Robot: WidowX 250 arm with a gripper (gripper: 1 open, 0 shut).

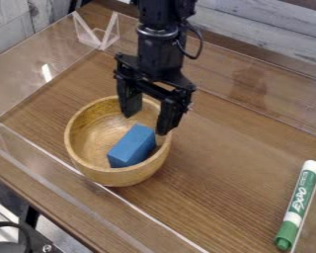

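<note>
My black gripper (151, 109) is above the back part of a tan oval bowl (90, 163), pointing down with its two fingers spread open and nothing seen between them. A blue rectangular block (131, 147) lies inside the bowl, below the gripper and a little toward the viewer.
A green-and-white tube (298, 204) lies at the right on the wooden table (227, 168). The table's middle right is clear. White walls border the back right and upper left. A black cable end shows at the lower left.
</note>
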